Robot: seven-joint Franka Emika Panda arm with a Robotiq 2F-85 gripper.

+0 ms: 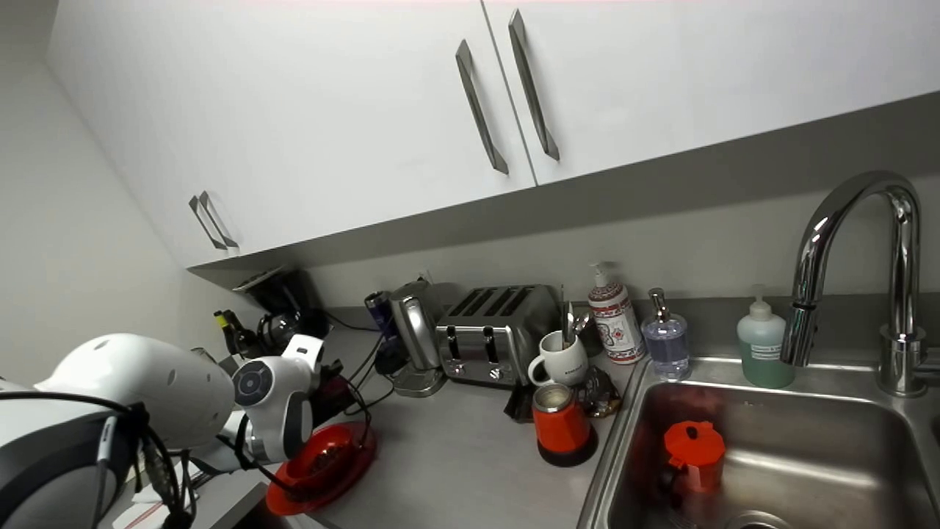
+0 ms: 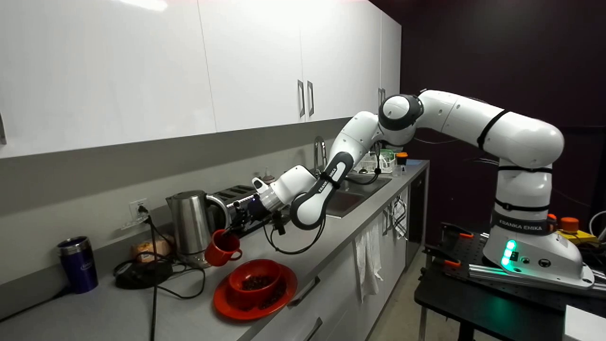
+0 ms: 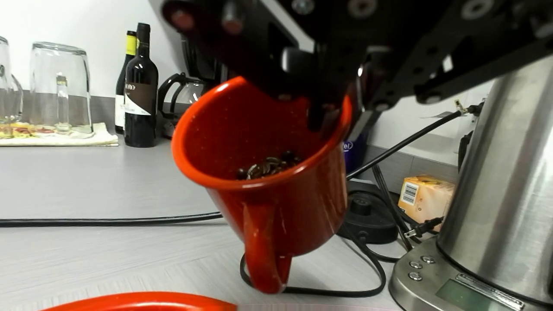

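Observation:
A red mug hangs tilted above the counter, with my gripper shut on its rim and wall. Dark beans lie inside the mug, whose handle points down toward the camera in the wrist view. Below and beside it, a red bowl holding more dark beans rests on a red plate near the counter's front edge. Of the bowl and plate, only a strip of red rim shows at the bottom of the wrist view. In exterior view 1 the arm hides the fingers.
A steel kettle stands close behind the mug, with a toaster beside it. Black cables run over the counter. A blue tumbler and wine bottles stand farther along. Counter with an orange-red canister and a white mug on it lies between plate and sink.

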